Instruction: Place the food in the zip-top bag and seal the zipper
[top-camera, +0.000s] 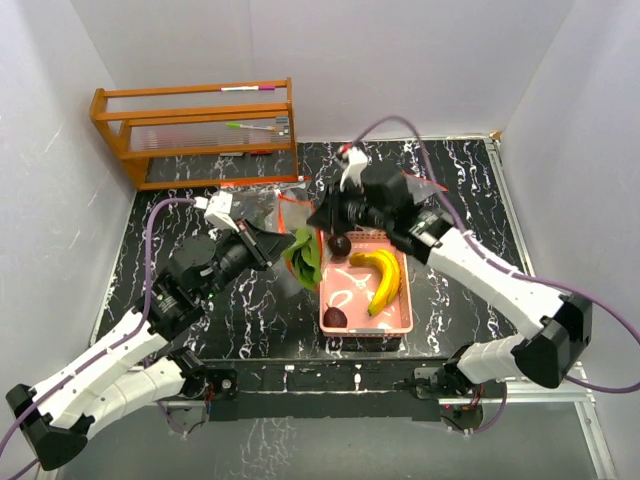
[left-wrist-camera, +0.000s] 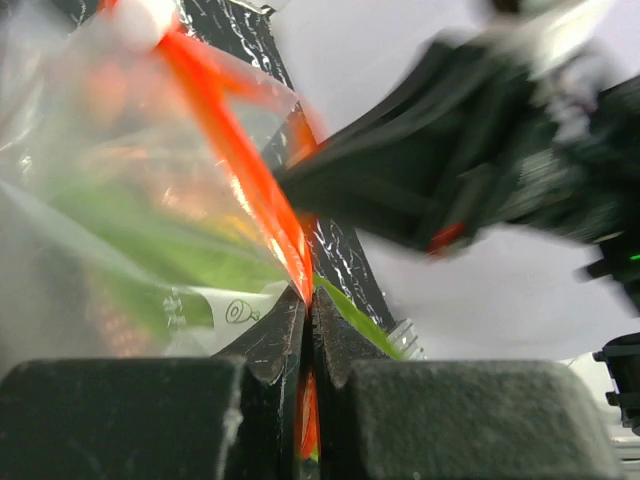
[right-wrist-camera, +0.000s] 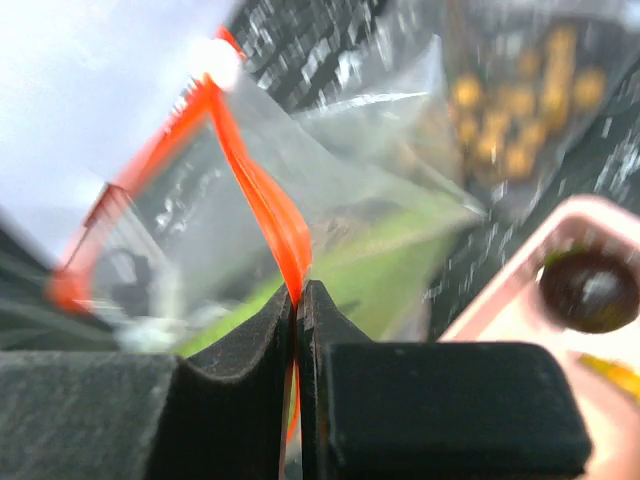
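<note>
A clear zip bag (left-wrist-camera: 110, 190) with an orange zipper (left-wrist-camera: 240, 175) and green leaves (top-camera: 305, 258) inside is upright between my grippers. My left gripper (top-camera: 281, 243) is shut on the zipper strip, seen at its fingertips in the left wrist view. My right gripper (top-camera: 320, 220) is close by at the bag's upper edge, shut on the orange zipper, as the right wrist view shows. Bananas (top-camera: 385, 280) and dark round produce (top-camera: 335, 317) lie in the pink tray (top-camera: 355, 325).
A bag of small round items (right-wrist-camera: 525, 115) lies behind. A filled bag at the back right is mostly hidden by my right arm. The wooden rack (top-camera: 130, 135) stands back left; the right of the dark table is fairly clear.
</note>
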